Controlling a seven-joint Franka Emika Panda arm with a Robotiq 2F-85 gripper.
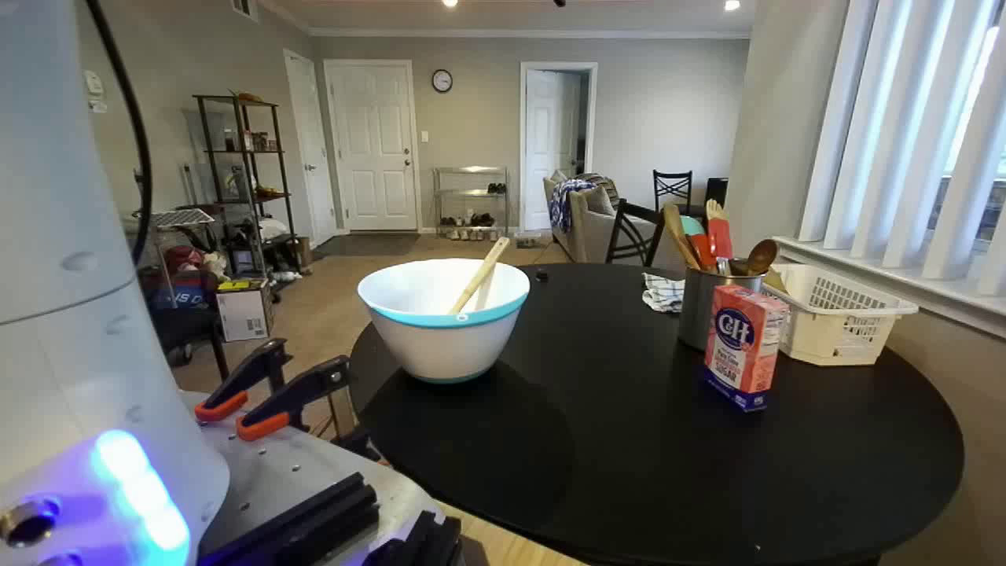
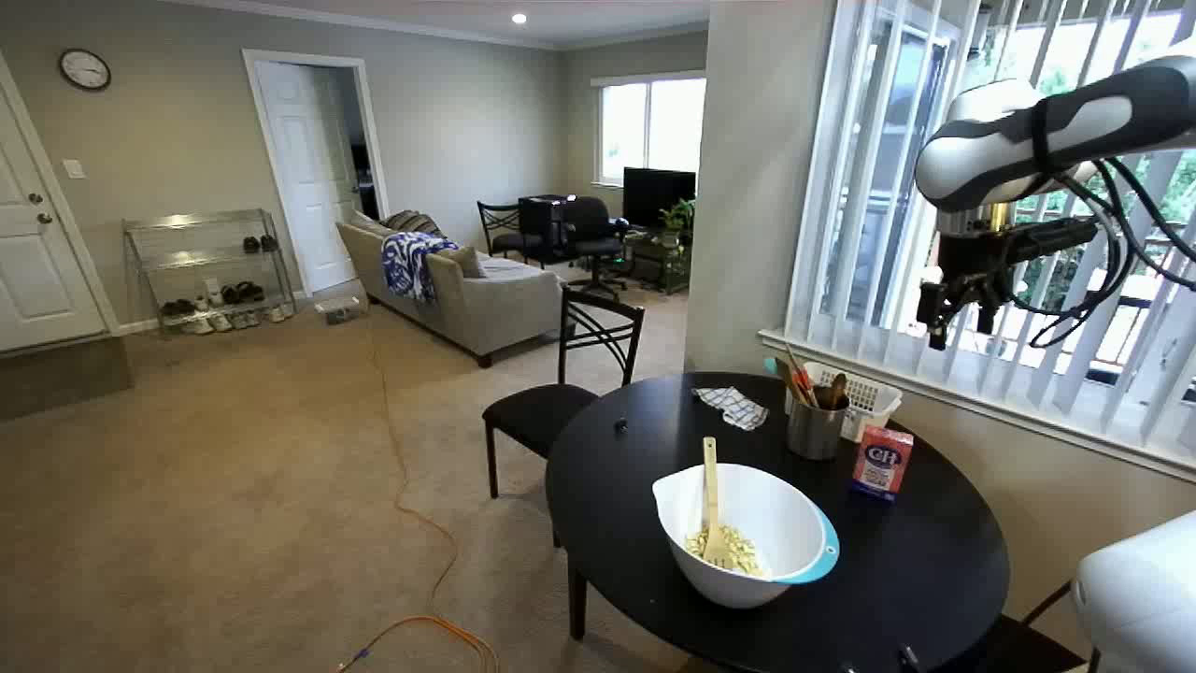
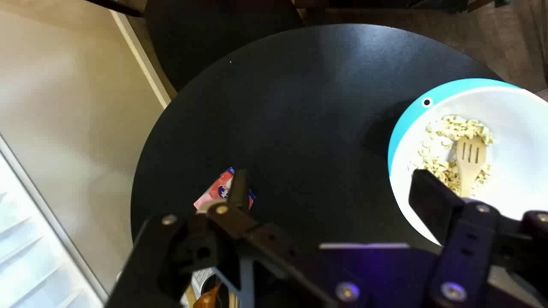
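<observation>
A white mixing bowl with a turquoise rim [image 1: 429, 330] stands on the round black table [image 1: 613, 453]. Popcorn-like pale pieces [image 2: 734, 550] lie in its bottom, and a slotted wooden spatula [image 2: 711, 482] leans inside with its handle above the rim. Toward the window side stands an upright pink sugar box [image 1: 743, 344]. My gripper [image 2: 959, 320] hangs high in the air near the window blinds, well above the tabletop. In the wrist view its fingers [image 3: 434, 202] are spread wide with nothing between them; one partly covers the sugar box [image 3: 213, 192], the other overlaps the bowl's edge.
A metal utensil holder [image 2: 815, 430] with several tools stands beside a white plastic basket [image 2: 869, 398] near the window. A checked cloth [image 2: 734, 406] and a small black object [image 2: 619, 425] lie farther back. The table's middle is clear.
</observation>
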